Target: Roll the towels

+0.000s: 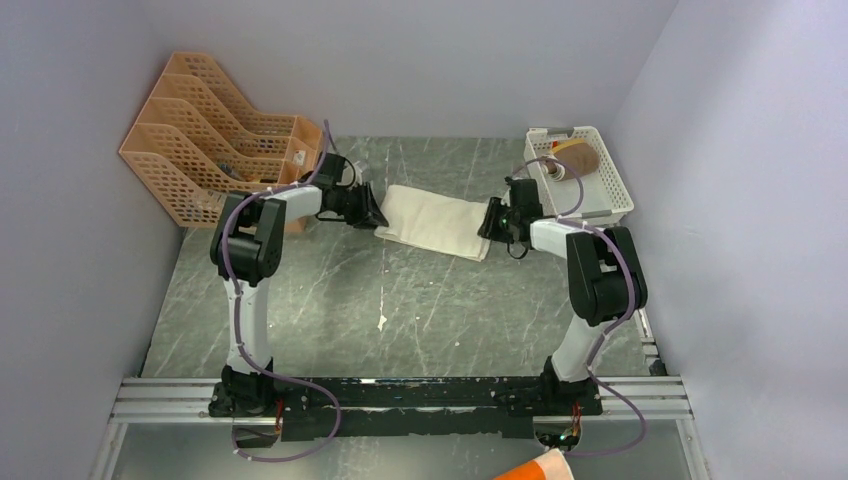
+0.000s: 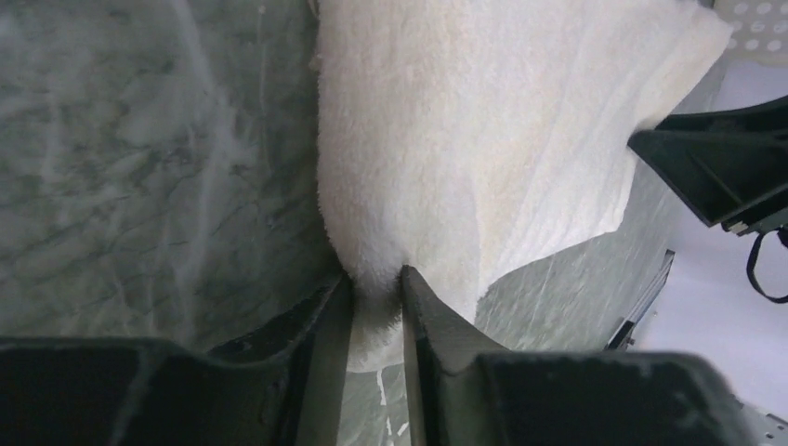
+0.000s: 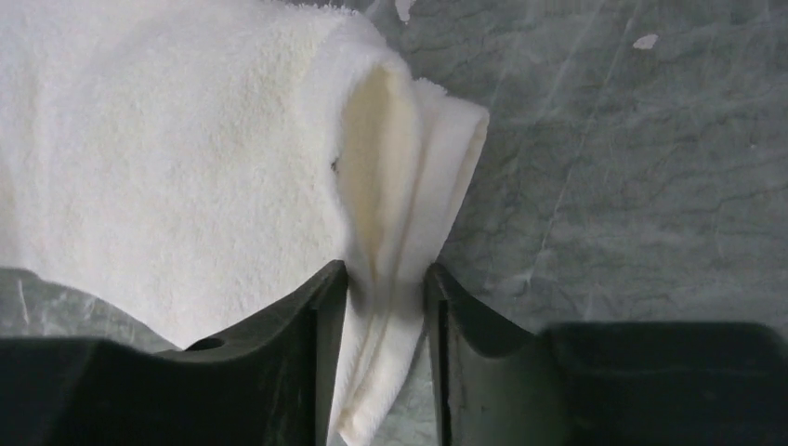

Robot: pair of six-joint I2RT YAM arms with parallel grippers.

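A folded cream towel (image 1: 430, 218) lies flat on the grey marbled surface between my two grippers. My left gripper (image 1: 370, 215) is down at the towel's left end; in the left wrist view its fingertips sit either side of the towel's edge, partly open and close around the fabric. My right gripper (image 1: 490, 225) is at the right end, where in the right wrist view its fingertips straddle the folded, layered edge (image 3: 409, 204), also close around it. Whether either finger grips firmly is hard to tell.
An orange slotted organizer (image 1: 185, 140) stands at the back left, beside the left arm. A white basket (image 1: 613, 185) with items in it sits at the back right, near the right arm. The front middle of the surface (image 1: 430, 310) is clear.
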